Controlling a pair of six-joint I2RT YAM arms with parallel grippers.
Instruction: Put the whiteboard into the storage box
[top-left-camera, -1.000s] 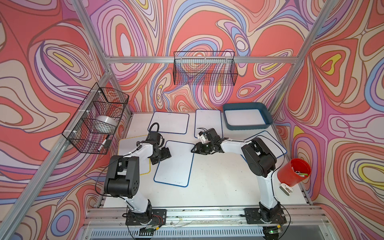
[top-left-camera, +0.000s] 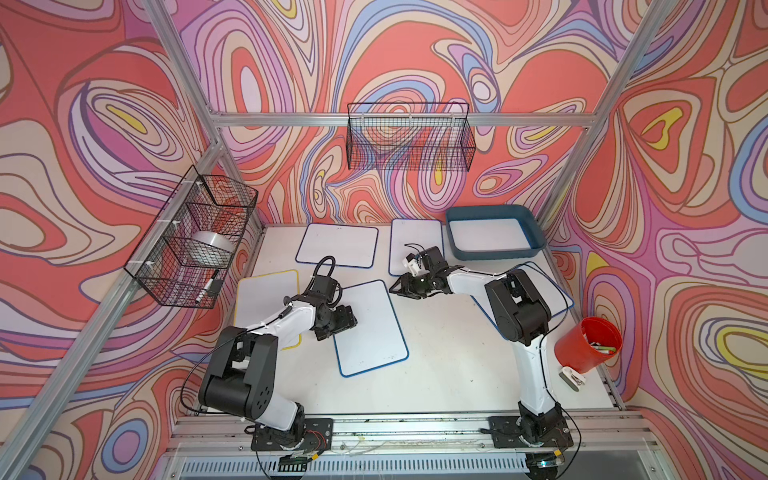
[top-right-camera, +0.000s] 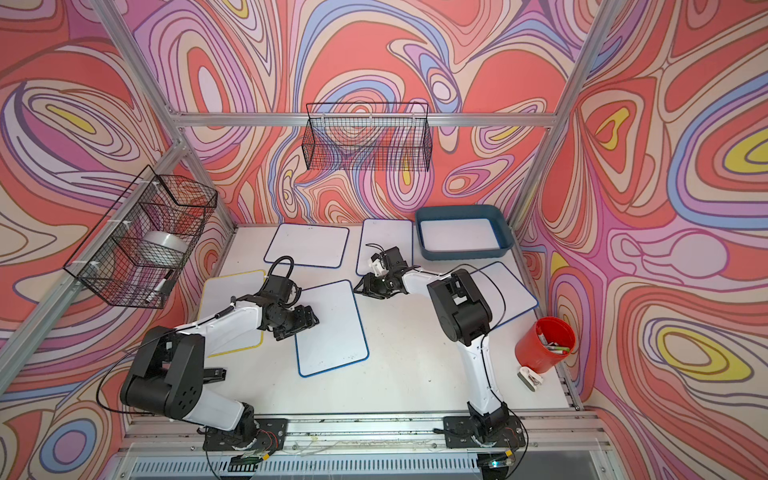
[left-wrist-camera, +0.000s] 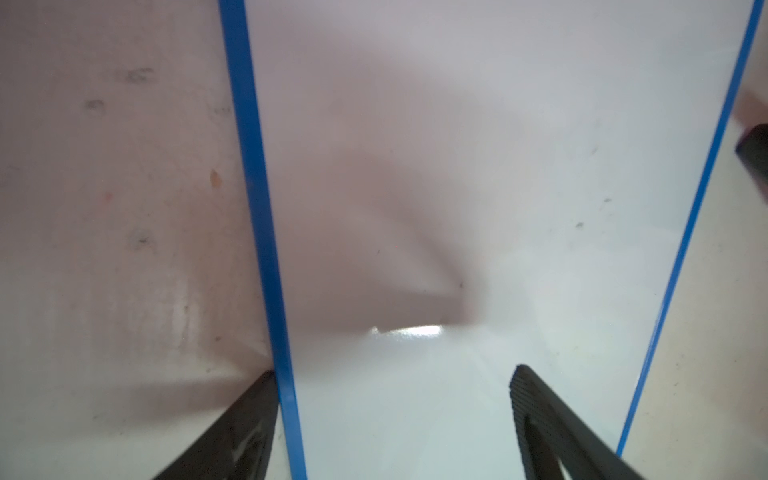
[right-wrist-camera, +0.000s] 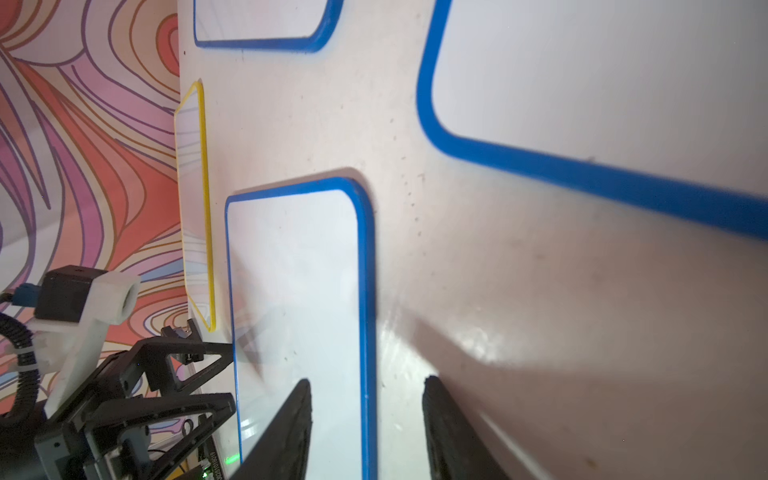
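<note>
A white whiteboard with a blue rim (top-left-camera: 372, 332) lies flat and slanted in the middle of the table. My left gripper (top-left-camera: 339, 321) is over its left side, fingers part open; in the left wrist view one fingertip (left-wrist-camera: 260, 400) meets the blue left edge and the other is over the white face, with nothing gripped. Beyond the right edge, near the far right corner, my right gripper (top-left-camera: 404, 289) stands open and empty; the right wrist view shows that edge passing between its fingers in the picture, contact unclear. The teal storage box (top-left-camera: 497, 255) is at the back right with a white board inside.
More boards lie around: two blue-rimmed ones at the back (top-left-camera: 337, 244) (top-left-camera: 416, 236), a yellow-rimmed one (top-left-camera: 268, 296) at left, another (top-left-camera: 552, 289) partly under the right arm. A red bucket (top-left-camera: 577, 348) stands at right. The front right table (top-left-camera: 464, 360) is clear except for a small object by the red bucket.
The middle whiteboard has turned, its near end swinging right. My left gripper moved right and slightly nearer the front; the right gripper shifted slightly back and right, off the board's edge.
</note>
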